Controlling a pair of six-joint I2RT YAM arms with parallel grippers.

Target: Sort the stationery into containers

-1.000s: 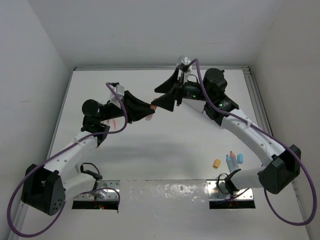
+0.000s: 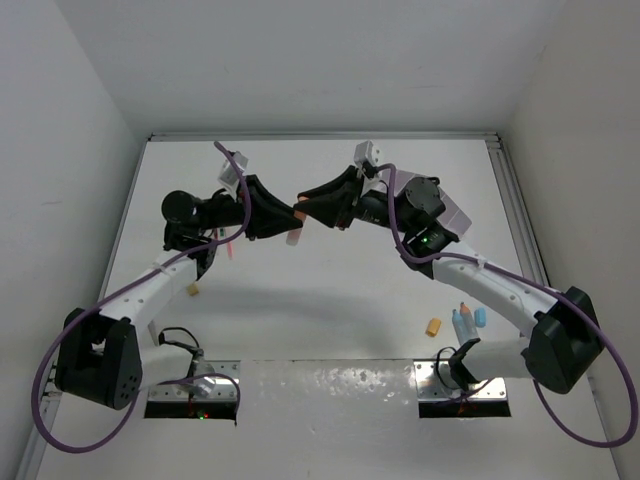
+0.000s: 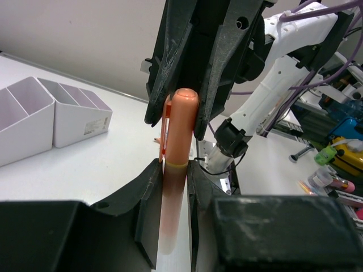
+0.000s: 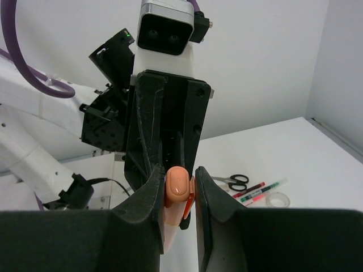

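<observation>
An orange marker [image 3: 180,136] with a pale lower half is held upright between the two arms, above the middle of the table. My left gripper is shut on its lower body. My right gripper closes round the capped top from the other side, its fingers at either side of the cap; in the right wrist view the cap [image 4: 177,181] sits between the near fingers. Scissors [image 4: 235,181], pens [image 4: 261,190] and a tape roll [image 4: 277,200] lie on the table beyond.
White compartment containers [image 3: 79,116] stand at the back right of the table. Glue bottles, a yellow eraser [image 2: 433,327] and a blue item [image 2: 480,317] lie at the front right. The table's middle is clear.
The right gripper has moved down and left onto the marker, its fingers narrowing from wide apart to round the cap. The left gripper has shifted only slightly with the marker.
</observation>
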